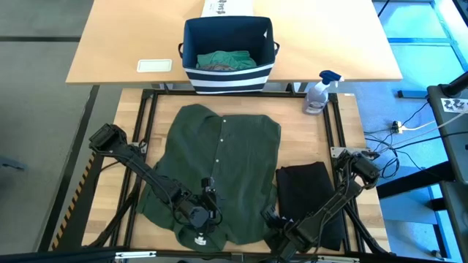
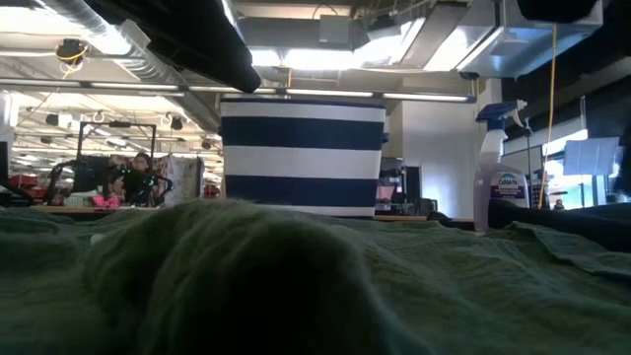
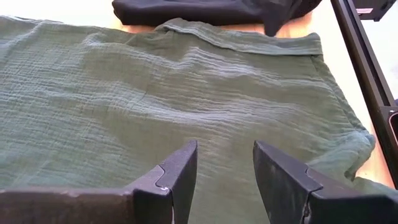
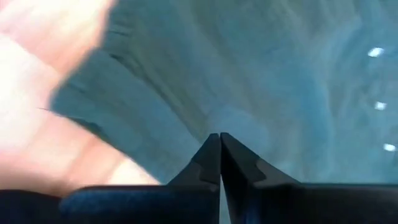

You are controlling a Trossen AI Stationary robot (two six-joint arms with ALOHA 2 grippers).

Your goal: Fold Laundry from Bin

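A dark green buttoned shirt (image 1: 234, 146) lies spread out on the wooden table, its button line running down the middle. My left gripper hangs open above the cloth, with a clear gap between its fingers. At the shirt's right edge, my right gripper is shut, its fingertips together and nothing between them. Beneath it in the right wrist view are a cuff-like edge of the shirt (image 4: 137, 106) and, to the right, several white buttons. The striped bin (image 1: 230, 80) on the far table holds green and greyish cloth (image 1: 223, 61).
A folded black garment (image 1: 306, 186) lies right of the shirt, partly under the right arm. The spray bottle (image 1: 317, 96) stands at the table's far right corner. Bare wood (image 1: 298, 135) shows between bottle and black garment.
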